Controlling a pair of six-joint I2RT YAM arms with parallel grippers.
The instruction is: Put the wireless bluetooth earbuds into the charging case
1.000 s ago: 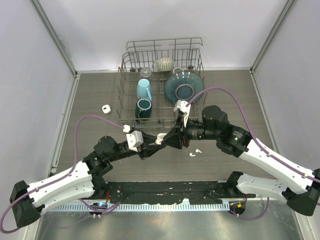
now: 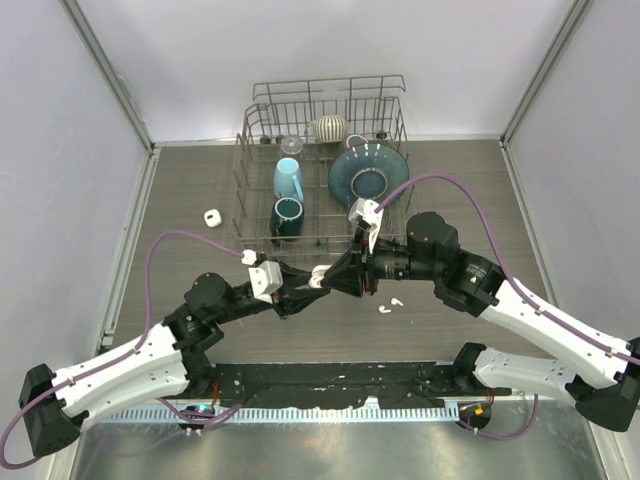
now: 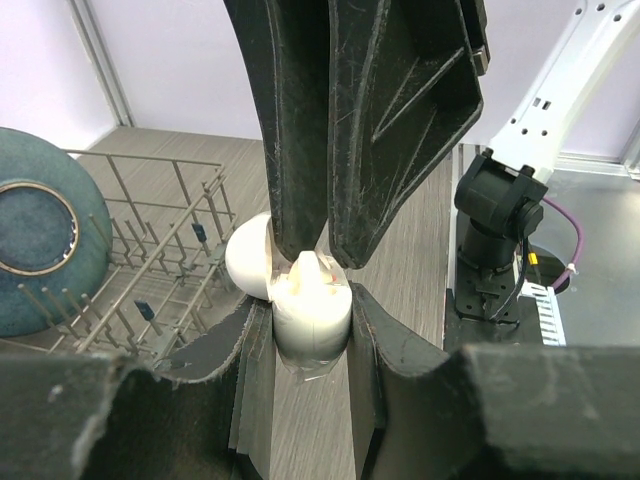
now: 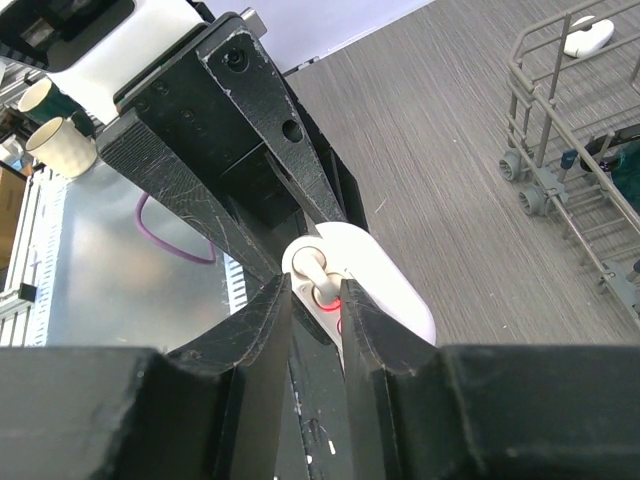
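The white charging case (image 2: 322, 275) is held between both grippers at the middle. My left gripper has its fingers closed round the case's white body, its tip up toward the other gripper. My right gripper stands with its fingertips at the case's open top, where a white earbud (image 4: 312, 267) sits tilted in a red-rimmed socket; whether those fingers grip it is unclear. Two small loose white pieces (image 2: 390, 305) lie on the wooden floor to the right.
Behind the grippers stands a wire dish rack (image 2: 250, 180) with mugs and a teal plate (image 2: 350, 175). A white object (image 2: 212, 217) lies left of the rack. Bare wood surrounds them.
Both grippers have shifted very slightly around the case; the scene is otherwise the same.
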